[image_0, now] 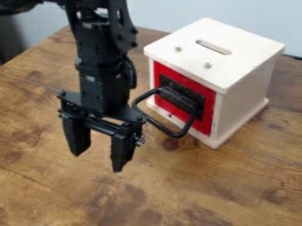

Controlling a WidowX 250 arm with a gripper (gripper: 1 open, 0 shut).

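My black gripper (101, 145) hangs open above the wooden table, its two fingers apart with nothing between them. To its right stands a white wooden box (231, 100) with a slot and screws on top. Its red front panel (203, 121) faces my arm and carries a black part with a looped black handle (179, 132), which reaches out toward the gripper. Part of that handle lies close behind the gripper's housing.
The wooden table (224, 190) is clear in the foreground and to the left. A pale wall stands behind the table at the back.
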